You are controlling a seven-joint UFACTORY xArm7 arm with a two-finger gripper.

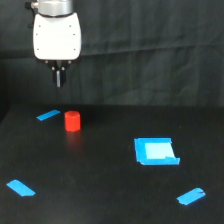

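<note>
High at the upper left hangs my gripper [59,78], pointing down below the white arm housing. Its fingers look small and dark against the black backdrop, so whether they are open or shut is unclear. A red cylinder [72,121] stands upright on the black table, below the gripper and slightly to its right, with a clear gap between them. To the right lies a white square [158,151] bordered with blue tape.
Blue tape strips lie on the table: one at the back left [48,115], one at the front left [20,188] and one at the front right [190,196]. The black table [100,175] is otherwise bare. A dark curtain [150,55] hangs behind.
</note>
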